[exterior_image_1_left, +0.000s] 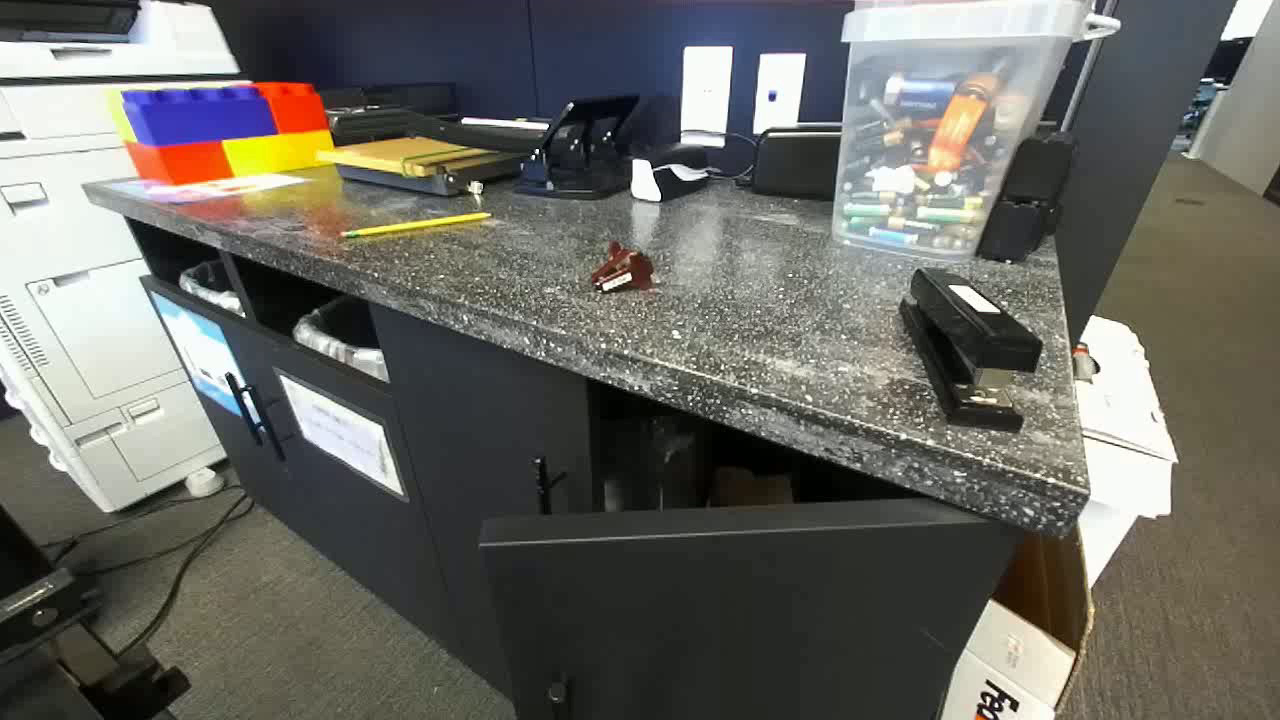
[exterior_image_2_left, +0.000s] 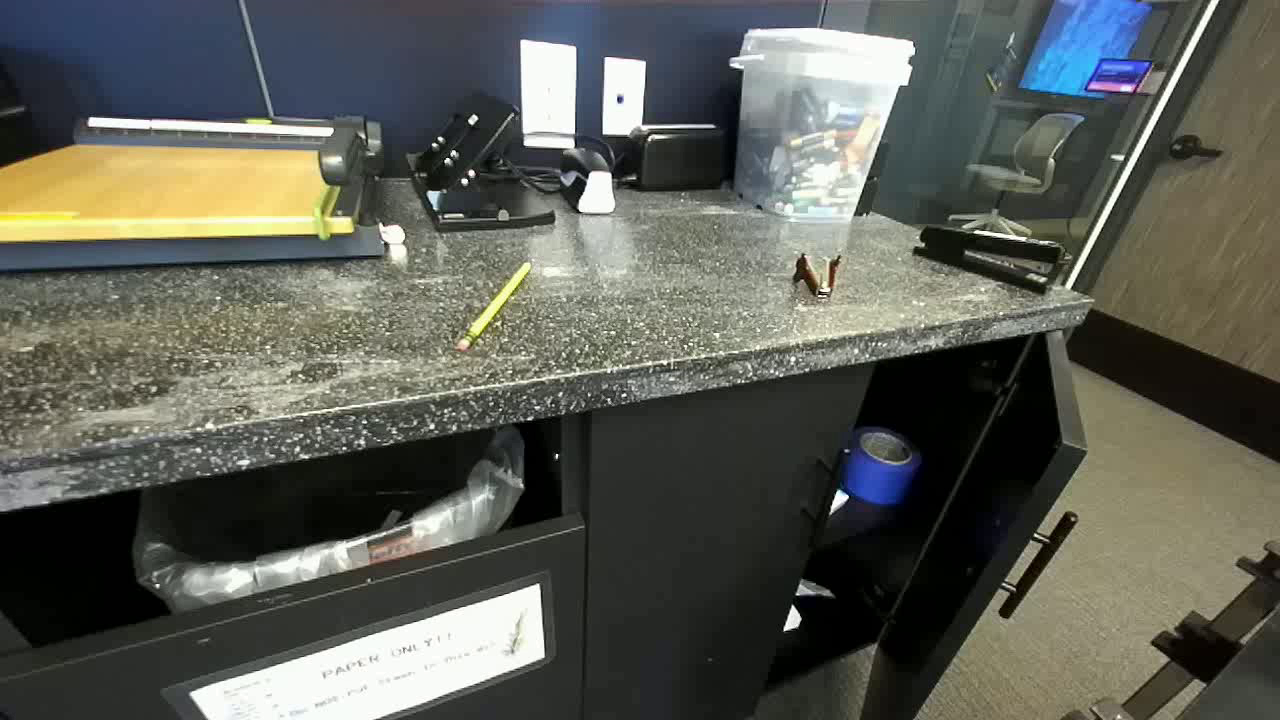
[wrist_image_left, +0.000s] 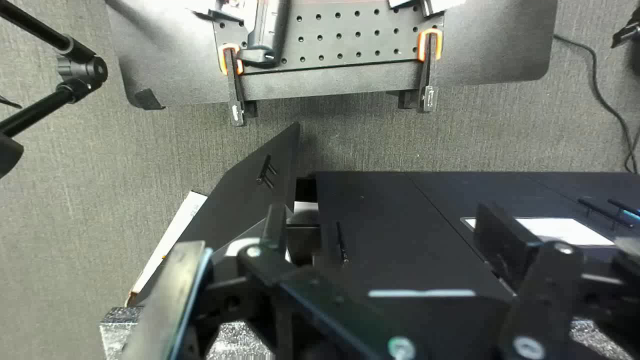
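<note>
In the wrist view my gripper is open, its two fingers wide apart with nothing held between them. The gripper does not show in either exterior view. A black cabinet door (exterior_image_2_left: 984, 552) stands swung open at the counter's right end. Inside that cabinet a roll of blue tape (exterior_image_2_left: 882, 466) sits on a shelf. On the speckled counter (exterior_image_1_left: 768, 324) lie a dark red staple remover (exterior_image_1_left: 624, 269), a black stapler (exterior_image_1_left: 969, 346) near the right end, and a yellow pencil (exterior_image_2_left: 494, 307). A clear bucket (exterior_image_1_left: 948, 132) full of markers or batteries stands at the back.
Along the back are a paper trimmer (exterior_image_2_left: 180, 192), a black stand (exterior_image_2_left: 480, 168) and a small black box (exterior_image_2_left: 678, 156). Toy blocks (exterior_image_1_left: 228, 126) stand at the far left. Below the counter is a lined bin (exterior_image_2_left: 336, 540). The middle counter is mostly clear.
</note>
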